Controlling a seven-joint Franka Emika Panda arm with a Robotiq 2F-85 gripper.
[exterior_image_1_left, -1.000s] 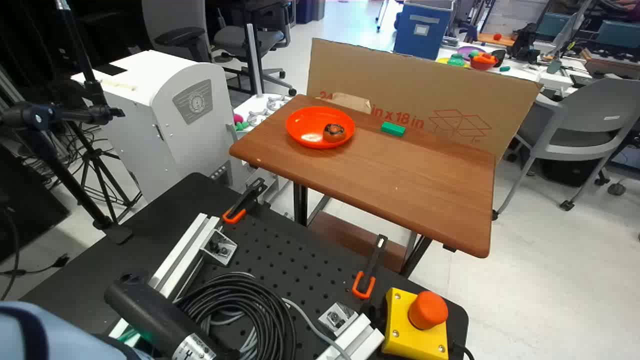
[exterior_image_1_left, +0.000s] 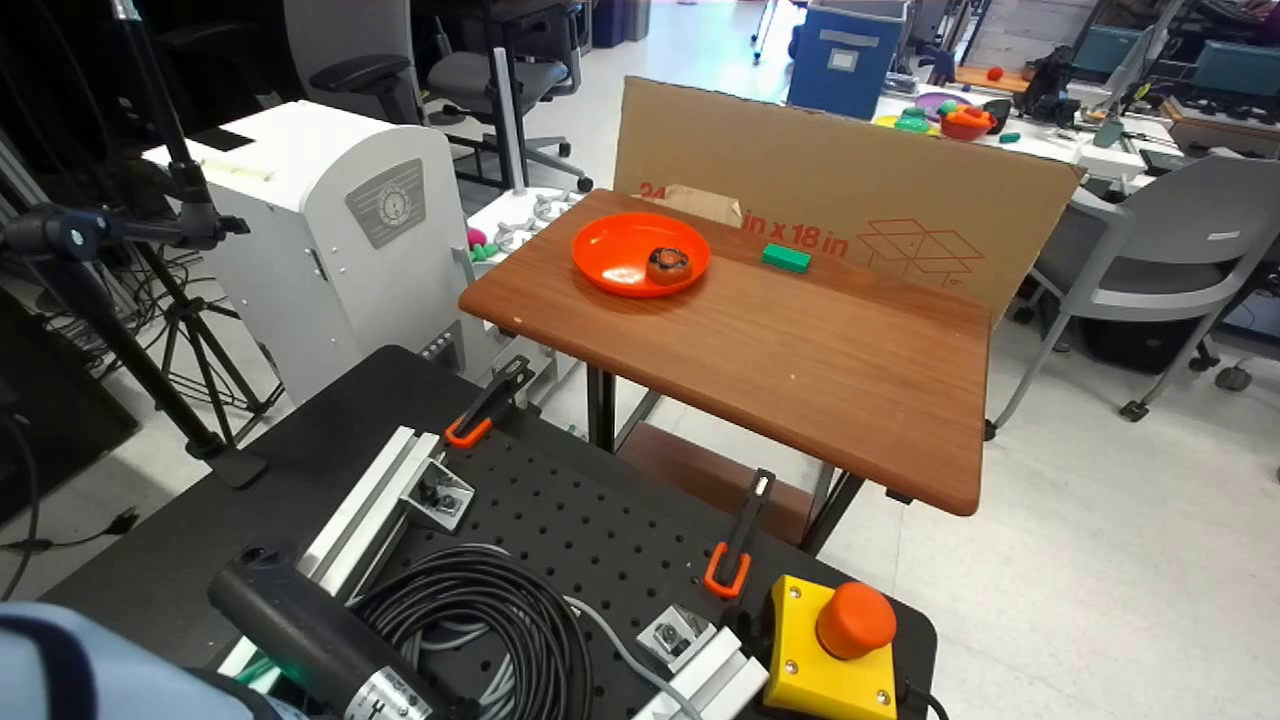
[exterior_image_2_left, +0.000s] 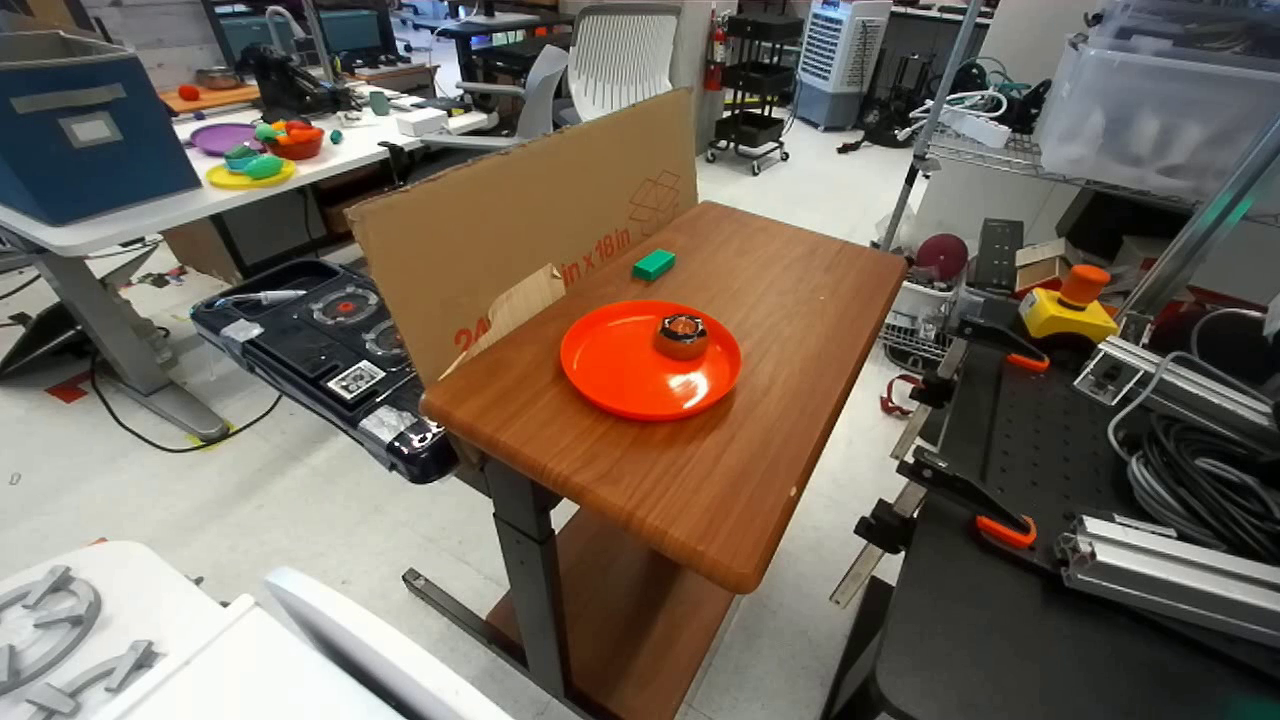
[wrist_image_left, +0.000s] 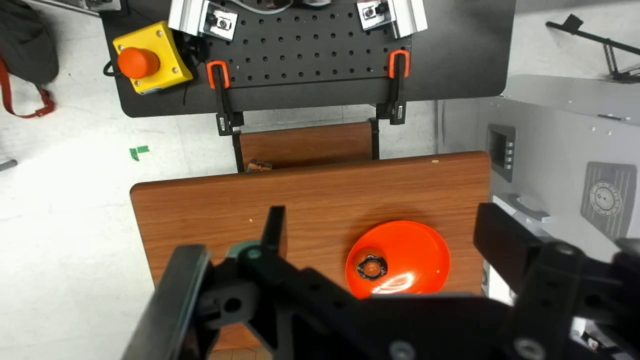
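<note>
An orange plate (exterior_image_1_left: 614, 246) rests on the wooden table (exterior_image_1_left: 828, 372), near its left end in exterior view 1. Inside the plate, toward one side, sits a small round brown object (exterior_image_2_left: 681, 337) with a dark ring on top. A green block (exterior_image_2_left: 654, 265) lies on the bare wood between the plate and the cardboard. In the wrist view my gripper is high above the table, its fingers (wrist_image_left: 274, 231) wide apart and nothing held. The plate (wrist_image_left: 414, 252) shows below, between them. Neither exterior view shows the gripper.
A cardboard sheet (exterior_image_1_left: 744, 144) stands along the table's far edge. The black pegboard bench (exterior_image_1_left: 576, 492) carries clamps, coiled cable (exterior_image_1_left: 480, 624) and a yellow box with a red button (exterior_image_1_left: 828, 648). Much of the tabletop away from the plate is clear.
</note>
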